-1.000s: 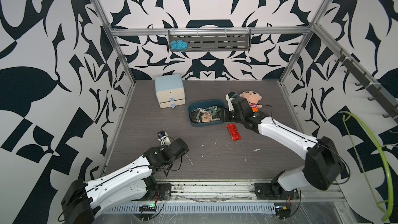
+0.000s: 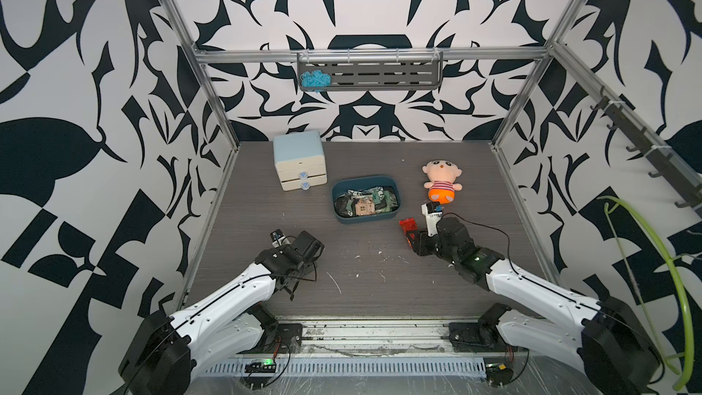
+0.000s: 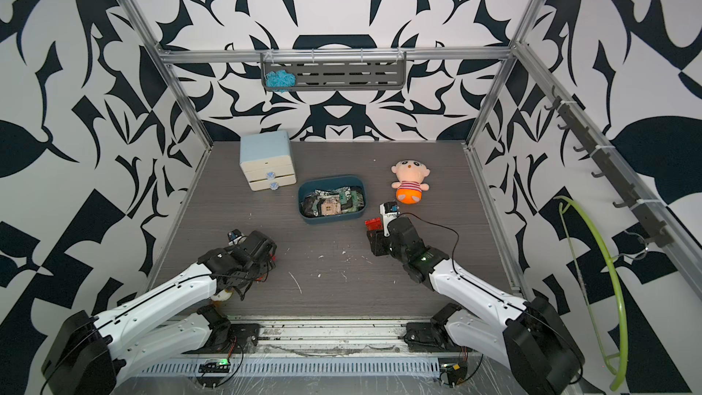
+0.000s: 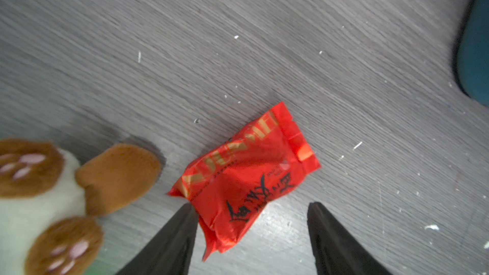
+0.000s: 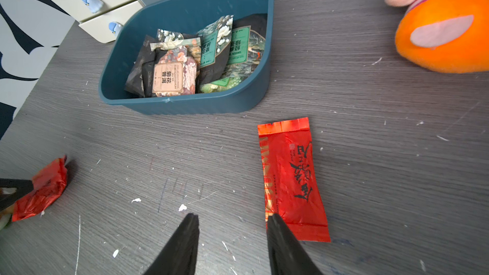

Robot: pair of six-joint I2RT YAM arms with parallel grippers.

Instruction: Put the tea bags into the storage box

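The storage box [image 2: 340, 213], dark teal, holds several tea bags [image 5: 175, 73] in black, floral and green wrappers. A red tea bag [image 5: 293, 183] lies flat in front of the box; my right gripper is over its near end, part open, with one finger overlapping the packet in view and nothing gripped. On the left side another red tea bag [image 4: 247, 173] rests crumpled on the table. My left gripper is open above that packet, its left finger at the packet's near edge, nothing between the fingers. In the top views the arms largely cover both packets.
A drawer cabinet [image 2: 299, 161] stands at the back left and a plush doll [image 2: 441, 181] at the back right. A brown-and-white plush [image 4: 40, 208] lies beside the left packet. The table centre is clear apart from small scraps.
My right gripper has come back from the box's right edge toward me, down to the right red tea bag. The left arm has shifted slightly left.
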